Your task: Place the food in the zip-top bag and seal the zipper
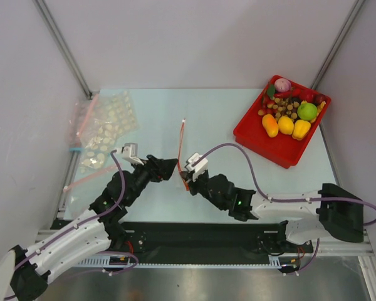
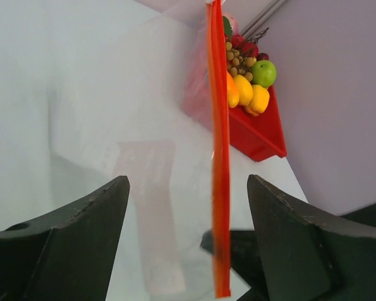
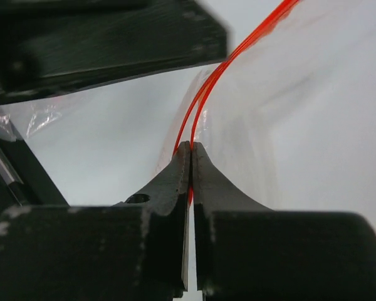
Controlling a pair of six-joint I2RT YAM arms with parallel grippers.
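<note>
A clear zip top bag with an orange zipper strip (image 1: 181, 145) stands between my two grippers in the top view. My right gripper is shut on one layer of the orange edge near its lower end; another red line runs just left of the fingertips. My left gripper stands open, its fingers on either side of the bag, and the zipper strip (image 2: 220, 157) passes between them unheld, nearer the right finger. Food, including yellow peppers (image 1: 286, 125) and a green apple (image 1: 307, 111), lies in the red bin (image 1: 255, 141).
Other clear bags with orange strips (image 1: 103, 125) lie flat along the left side of the table (image 1: 153, 113). The back middle of the table is clear. In the right wrist view, a dark left finger (image 3: 113, 44) looms close above.
</note>
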